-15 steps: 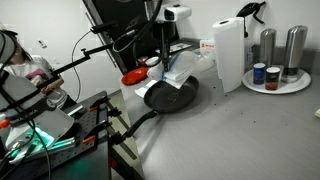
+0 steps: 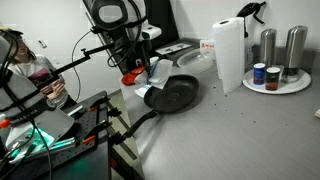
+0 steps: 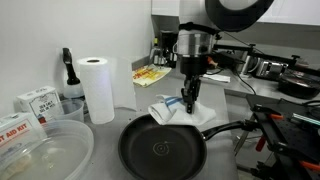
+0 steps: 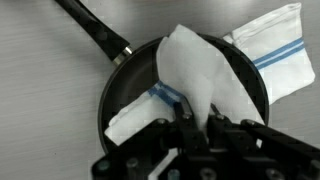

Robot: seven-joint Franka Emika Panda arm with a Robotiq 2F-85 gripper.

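Observation:
A white cloth with a blue stripe (image 3: 178, 114) hangs bunched from my gripper (image 3: 189, 104), which is shut on it. The black frying pan (image 2: 173, 95) sits on the grey table, below the cloth. From the wrist view, the held cloth (image 4: 195, 72) covers the middle of the pan (image 4: 118, 92), and my dark fingers partly hide its lower end. A white, blue-striped cloth piece (image 4: 284, 52) shows past the pan's rim; whether it is part of the held cloth I cannot tell.
A paper towel roll (image 2: 229, 55) stands behind the pan, with a clear plastic bowl (image 2: 197, 62) nearby. To the right, a round plate (image 2: 298, 85) carries spice jars and metal mills. The pan's handle (image 2: 138, 124) points toward the arm's base. The front right table is bare.
In exterior view 1, my gripper has moved left and somewhat lower, carrying the cloth from over the pan toward its left side. The pan appears unmoved.

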